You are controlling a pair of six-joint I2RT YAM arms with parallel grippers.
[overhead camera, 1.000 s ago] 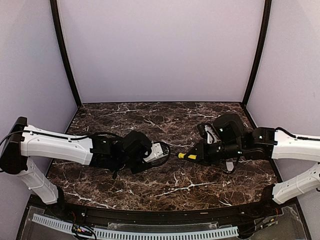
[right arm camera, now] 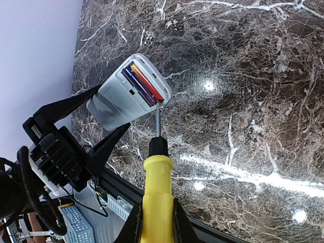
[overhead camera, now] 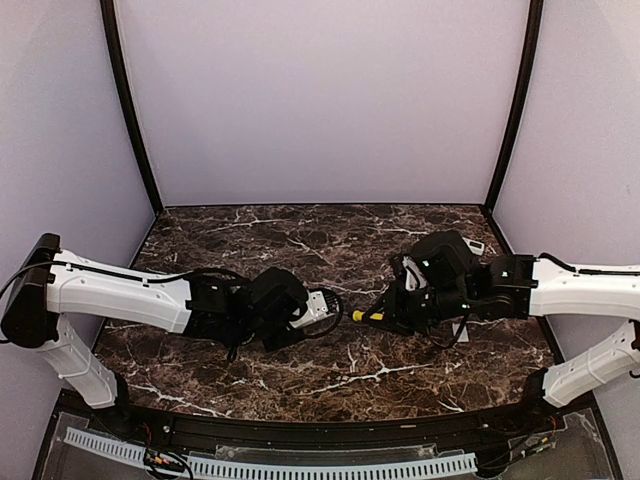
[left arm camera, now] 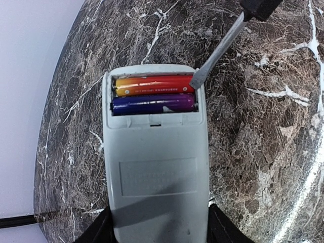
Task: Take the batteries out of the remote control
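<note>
In the left wrist view, my left gripper is shut on the lower end of a pale grey remote control (left arm camera: 158,147), its open battery bay facing up. Two batteries lie side by side in the bay: a red-orange battery (left arm camera: 152,85) at the outer end and a purple battery (left arm camera: 147,105) beside it. My right gripper is shut on the yellow handle of a screwdriver (right arm camera: 157,177). The flat metal tip (left arm camera: 198,80) is at the right end of the red-orange battery, by the bay's rim; whether it presses on the battery I cannot tell.
Dark marbled tabletop (overhead camera: 270,385) lies mostly clear around both arms. A small white object (overhead camera: 474,246) sits at the back right, and another pale piece (overhead camera: 461,331) is partly hidden by the right arm.
The right arm with the screwdriver has shifted slightly left, toward the remote. The left arm, with the remote, has moved a little right.
</note>
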